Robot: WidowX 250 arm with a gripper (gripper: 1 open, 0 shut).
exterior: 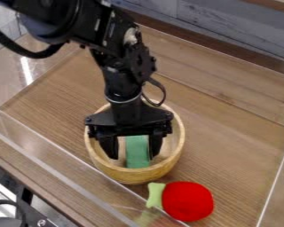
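Observation:
A round wooden bowl [166, 164] sits near the front middle of the table, with a green block [138, 152] lying inside it. My black gripper [135, 144] reaches down into the bowl from above, its fingers apart on either side of the block's upper part. Whether they touch the block cannot be seen clearly. A red plush object [187, 201] with a pale green stem lies just in front of the bowl, to the right.
The wooden table [227, 106] is clear to the right and behind. A transparent edge runs along the front left, with cables beyond it at the lower left. A wall stands at the back.

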